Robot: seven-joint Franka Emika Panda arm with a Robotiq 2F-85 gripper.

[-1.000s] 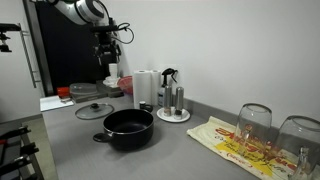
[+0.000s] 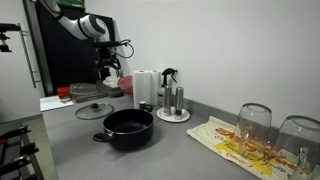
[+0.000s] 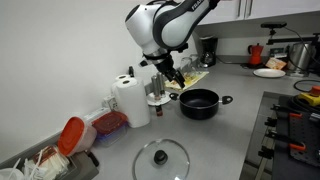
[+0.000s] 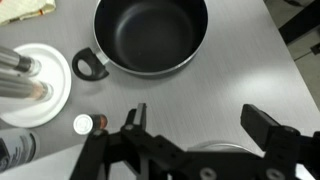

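My gripper is open, its two dark fingers well apart with nothing between them. In the first exterior view the gripper (image 2: 103,77) hangs in the air above the back left of the grey counter, over the area of the glass lid (image 2: 95,111). The black pot (image 2: 128,127) stands uncovered on the counter and looks empty in the wrist view, where the pot (image 4: 150,38) lies ahead of the fingers. The lid (image 3: 162,157), clear with a dark knob, lies flat, apart from the pot. Only part of the lid's rim shows at the wrist view's bottom edge.
White paper rolls (image 2: 146,86) stand behind the pot, beside a white plate (image 2: 181,118) carrying several bottles and shakers. Glass jars (image 2: 253,124) and a yellow printed cloth (image 2: 222,143) are at the right. A red bowl (image 3: 74,132) sits near the wall. Bare counter surrounds the pot's front.
The arm has come down, lowering the gripper toward the counter near the lid. Pot and lid have stayed in place.
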